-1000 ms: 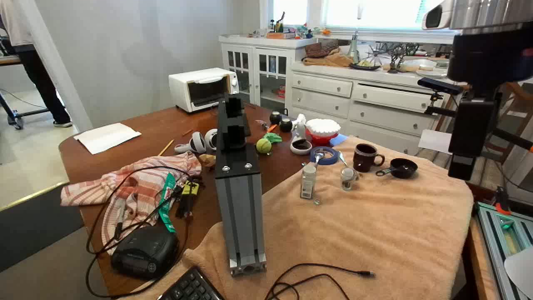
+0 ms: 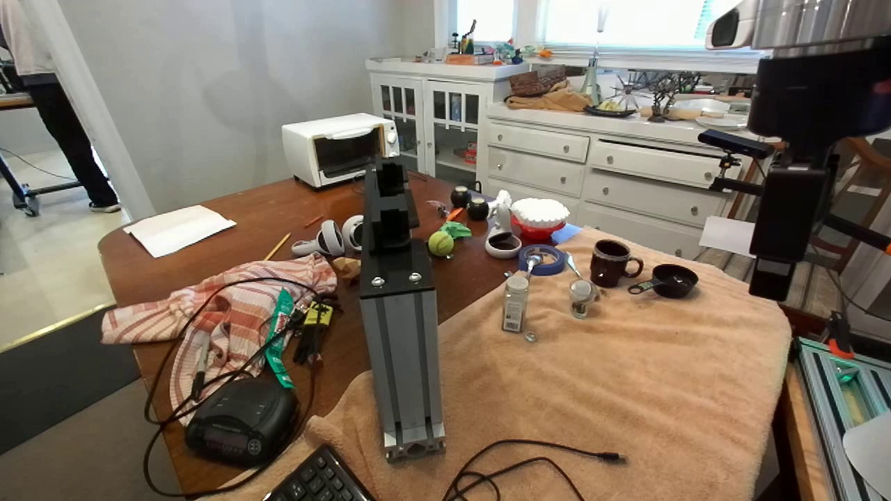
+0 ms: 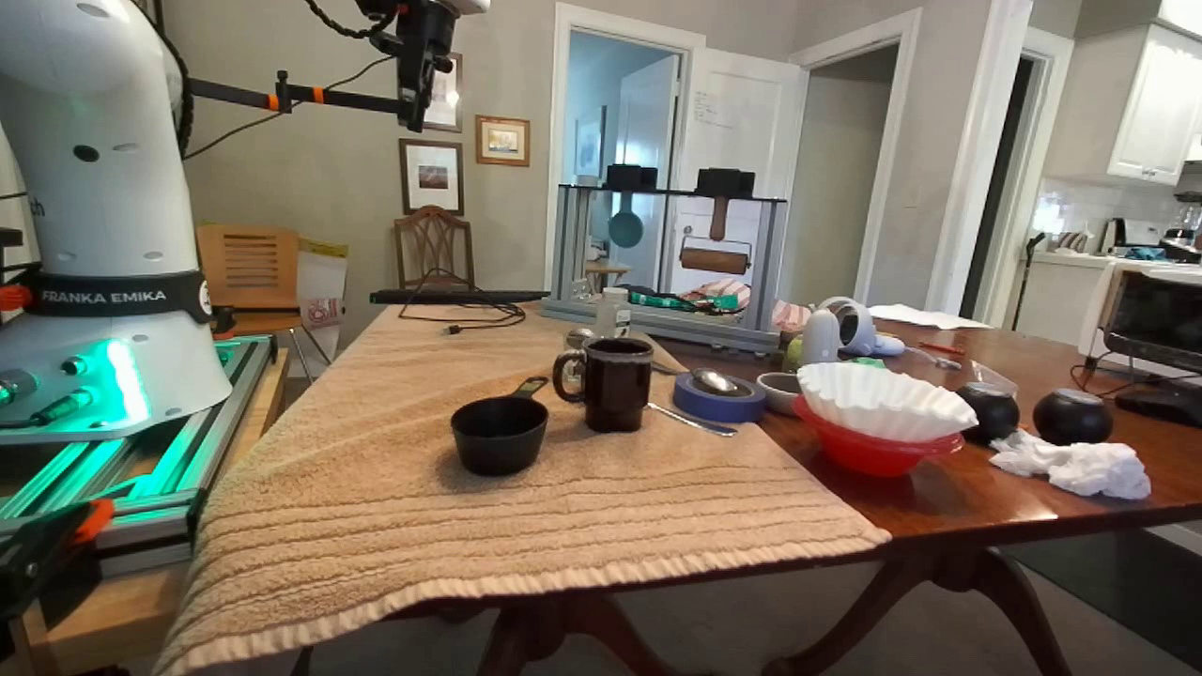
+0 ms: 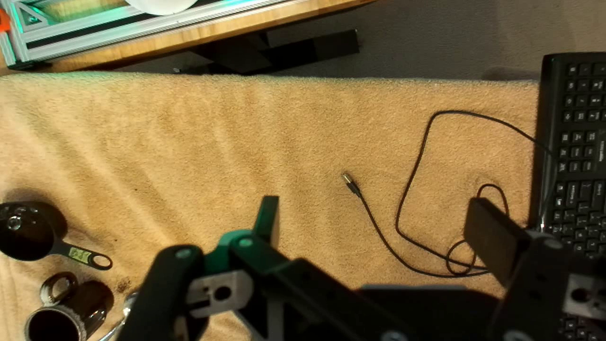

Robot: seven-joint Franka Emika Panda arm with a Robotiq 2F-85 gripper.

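High over the towel-covered table, my gripper stands open, its two dark fingers wide apart and only towel and cable far below the gap. In exterior view 1 the gripper [image 2: 770,280] hangs at the right, well clear of everything on the table. A dark mug [image 3: 617,383] stands upright on the tan towel [image 3: 372,496]. Beside it sits a black measuring cup [image 3: 499,435] with a short handle. A clear jar with a pale label [image 2: 515,304] and a smaller glass jar [image 2: 581,298] stand close by.
A metal rack [image 2: 405,359] with hanging utensils rises at mid-table. A keyboard [image 4: 579,153] and black cable [image 4: 417,170] lie at one end. Blue tape [image 3: 717,399] and a red bowl with coffee filters [image 3: 873,449] are beyond the mug. The towel's middle is largely bare.
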